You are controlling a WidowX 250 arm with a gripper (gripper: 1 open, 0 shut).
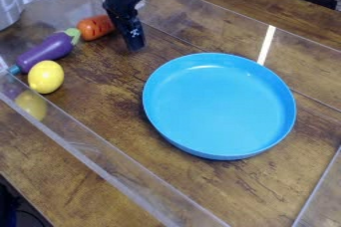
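Note:
My gripper (123, 27) is at the upper left, its dark fingers low over the wooden surface beside an orange carrot-like object (95, 27). Whether anything is between the fingers cannot be made out. Left of and below the carrot lie a purple eggplant (47, 50) and a yellow lemon-like object (46, 77). A large blue plate (218, 106) fills the right middle.
A clear plastic wall (120, 181) runs diagonally along the lower left, and a grey-and-white patterned cloth is in the top-left corner. The wooden surface (200, 27) is bare behind the plate and below the lemon.

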